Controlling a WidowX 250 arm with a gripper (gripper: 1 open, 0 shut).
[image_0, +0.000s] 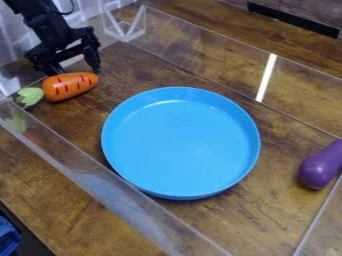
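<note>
My black gripper (60, 58) is at the upper left, low over the wooden table and just behind an orange toy carrot (70, 86) with dark stripes and a pale green top (30, 96). The fingers are small and dark, and I cannot tell whether they are open or shut. A large blue plate (181, 140) lies in the middle, and a purple toy eggplant (319, 165) lies at the right.
Clear plastic walls (107, 205) border the area on several sides. A dark blue object (7, 240) is at the lower left corner. Bare wood surrounds the plate.
</note>
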